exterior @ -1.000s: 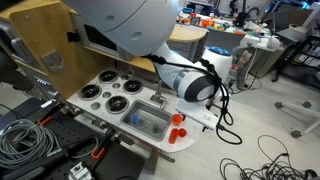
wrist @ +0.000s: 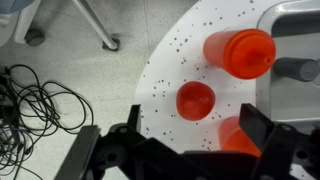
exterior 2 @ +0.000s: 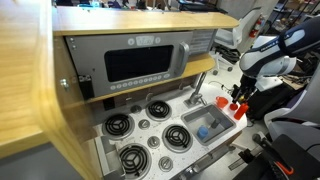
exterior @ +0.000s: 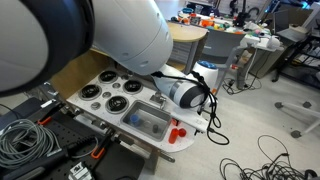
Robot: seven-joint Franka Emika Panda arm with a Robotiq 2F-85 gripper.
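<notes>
My gripper stands open above the white counter, its two dark fingers apart at the bottom of the wrist view. A small round red object lies just ahead of the gap between them, with nothing held. Beyond it to the right is a red bottle-like container, seen from above. An orange-red cup is partly hidden behind the right finger. In exterior view 2 the cup and the red container stand near the counter's right end, below the gripper.
A metal sink with a blue object in it adjoins the red things. A dark cylindrical object shows at the sink side. Stove burners lie further left. Past the counter's rounded edge is floor with loose black cables.
The arm has swung across the upper left of exterior view 1, and its wrist has come lower and leftward toward the red things. The objects on the counter look unmoved.
</notes>
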